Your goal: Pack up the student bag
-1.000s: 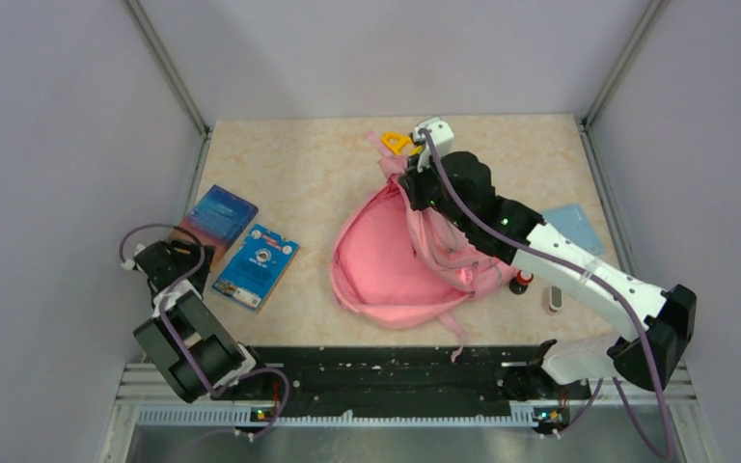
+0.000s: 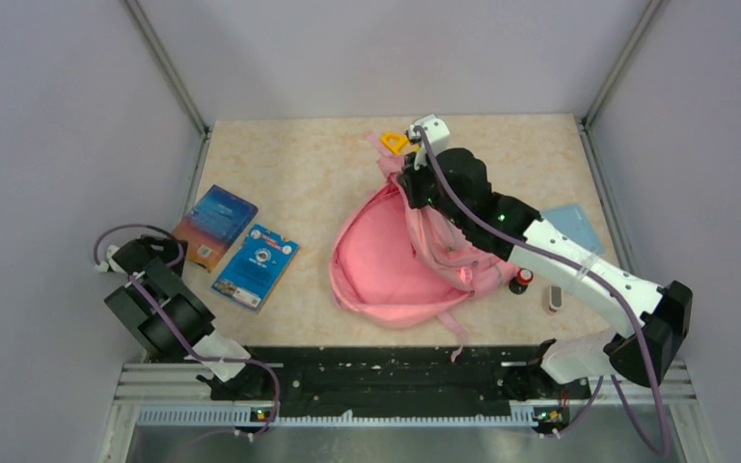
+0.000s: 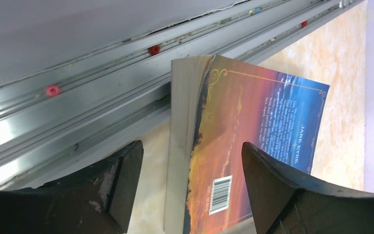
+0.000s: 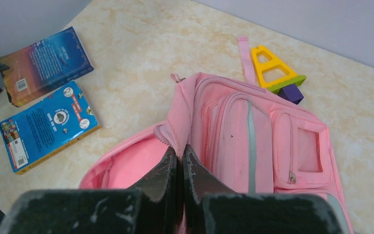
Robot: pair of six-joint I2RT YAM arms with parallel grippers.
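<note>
The pink bag lies unzipped in the middle of the table, its pink inside showing in the top view. My right gripper is shut on the upper edge of the bag's front panel, pinching the fabric and holding it up. At the left wall lies an orange-and-blue book, its back cover up. My left gripper stands open at the book's near end, nothing gripped; one finger shows over the cover, the other beyond its page edges. A blue book lies beside it, flat on the table.
A yellow triangular piece and a purple block are behind the bag. At the right lie a light-blue folder, a small red-capped bottle and a small pale item. A metal rail runs close by the orange-and-blue book.
My left gripper has moved leftward to the near end of the orange-and-blue book, uncovering more of its cover. The right arm has barely shifted, and the bag and books look unmoved.
</note>
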